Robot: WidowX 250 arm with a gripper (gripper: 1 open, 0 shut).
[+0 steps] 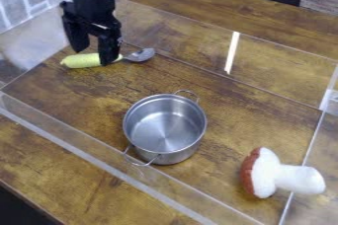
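My black gripper point(93, 43) hangs at the upper left, open, over a pale yellow-green elongated object point(82, 61) lying on the wooden table. The grey spoon head is the right end of that object, which is its yellow-green handle. A steel pot point(164, 126) with two wire handles stands in the lower middle. A white mushroom-like toy point(280, 175) with a red-brown cap edge lies at the lower right.
The wooden table point(244, 101) is clear on the right between the pot and the back. Transparent walls or edges border the work area. A narrow white strip point(232, 51) shows toward the back right.
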